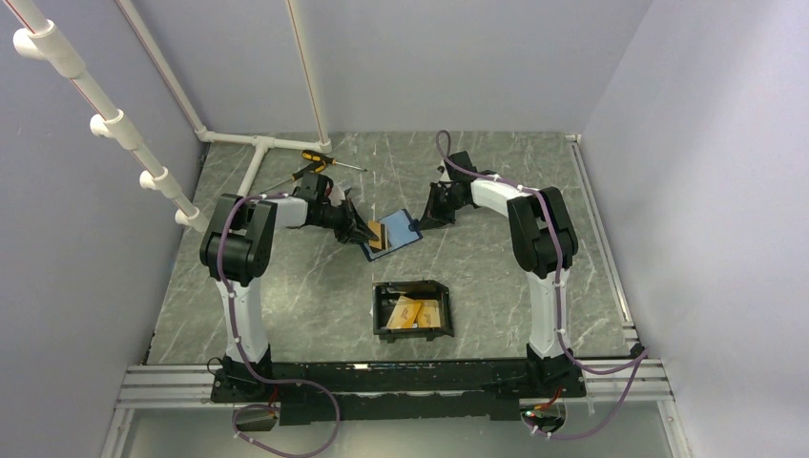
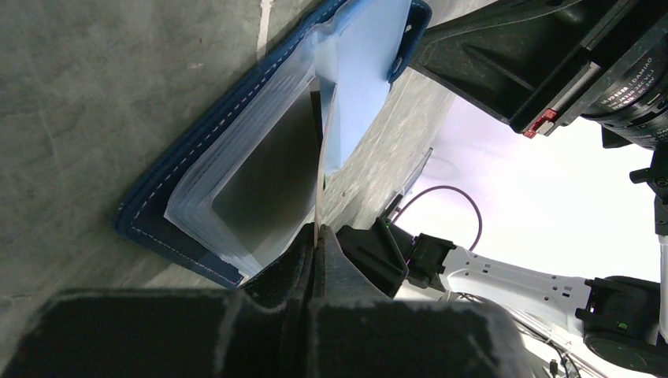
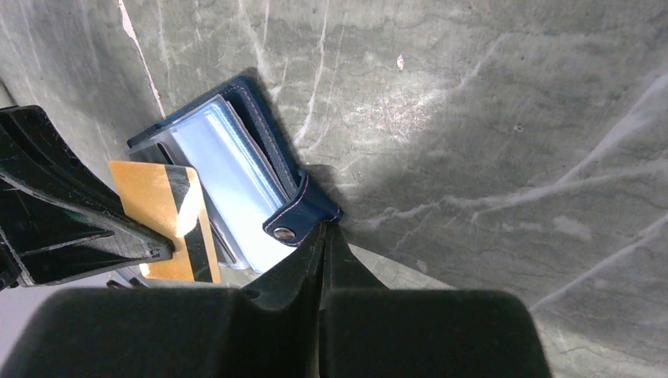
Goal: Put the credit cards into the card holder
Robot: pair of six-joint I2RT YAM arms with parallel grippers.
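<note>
The card holder (image 1: pixel 403 227) lies open on the table, with a navy cover, clear sleeves and a light blue section. An orange card with a dark stripe (image 3: pixel 154 189) stands tilted over its sleeves, and its lower part reaches the holder. My left gripper is shut on that card (image 2: pixel 321 169), seen edge-on. Whether the card's edge is inside a sleeve, I cannot tell. At the holder's right end, the fingertips of my right gripper are shut against the edge of the snap strap (image 3: pixel 303 211). No clear pinch on the strap shows.
A black box (image 1: pixel 380 334) near the front edge holds several orange cards (image 1: pixel 404 313). Yellow-black screwdrivers (image 1: pixel 315 156) lie at the back left by the white pipes (image 1: pixel 258 162). Bare table surrounds the holder at front and right.
</note>
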